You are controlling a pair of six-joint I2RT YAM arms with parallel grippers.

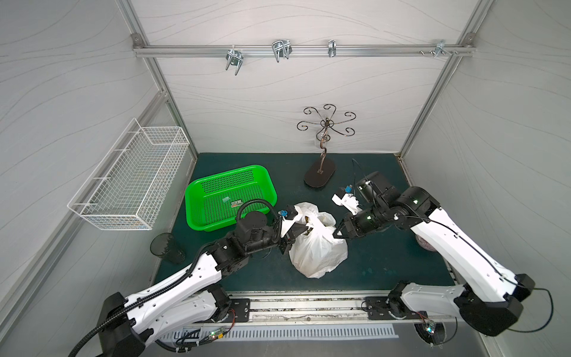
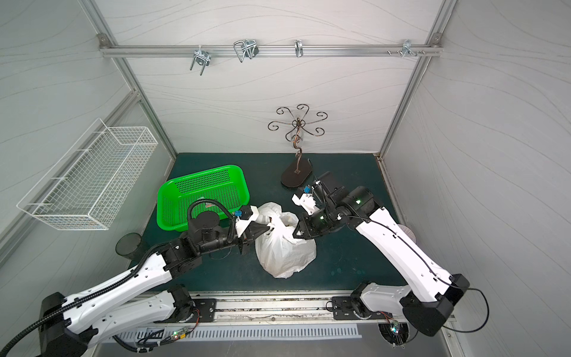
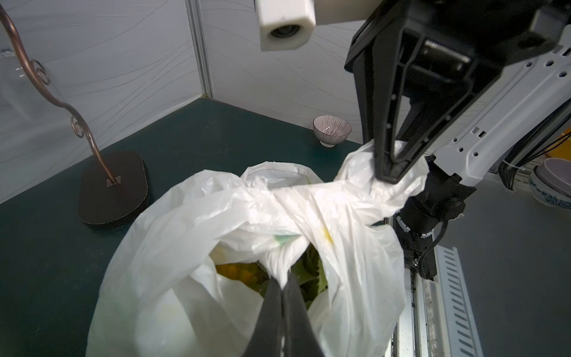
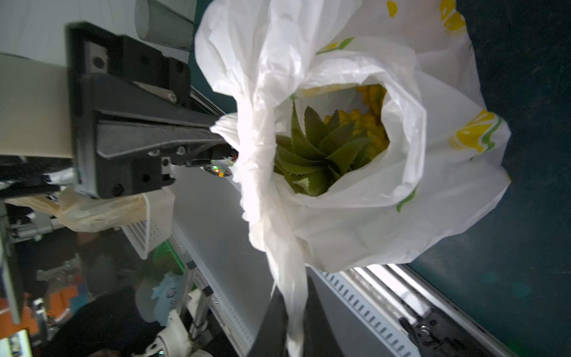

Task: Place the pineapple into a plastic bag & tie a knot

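A white plastic bag (image 1: 319,253) stands on the table's front middle. Through its mouth, the green leaves (image 4: 324,148) and yellow body of the pineapple (image 4: 371,128) show in the right wrist view. On the bag's left side, my left gripper is shut on a thin twisted fold of plastic. My right gripper is partly open at the bag's right side, and a white strip of the bag runs between its fingers. A twisted band of plastic crosses above the mouth in the left wrist view. No finished knot is visible.
A green basket (image 1: 191,205) sits behind my left arm. The metal stand (image 1: 320,172) rises behind the bag. At the table's right, a small bowl (image 3: 332,129) is partly hidden by the right arm in the top views. Far left stands a dark cup (image 1: 167,247).
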